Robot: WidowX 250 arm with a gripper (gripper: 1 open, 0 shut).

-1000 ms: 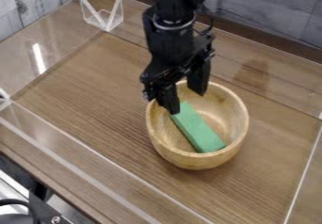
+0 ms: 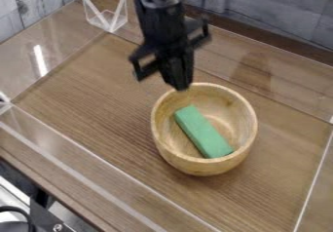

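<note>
The black robot arm reaches down from the top centre of the camera view. Its gripper (image 2: 170, 70) is above and behind a beige bowl (image 2: 235, 101), clear of it; the fingers look close together with nothing visible between them, though motion blur makes them hard to read. A green rectangular block (image 2: 202, 131) lies tilted diagonally inside the bowl.
The wooden table (image 2: 78, 119) is bare on the left and front. A clear plastic object (image 2: 104, 12) sits at the back left. Cables show at the lower left corner, and a raised wooden edge runs along the back right.
The gripper has risen up and back, away from the bowl, whose interior is now less covered. The bowl and green block look about where they were.
</note>
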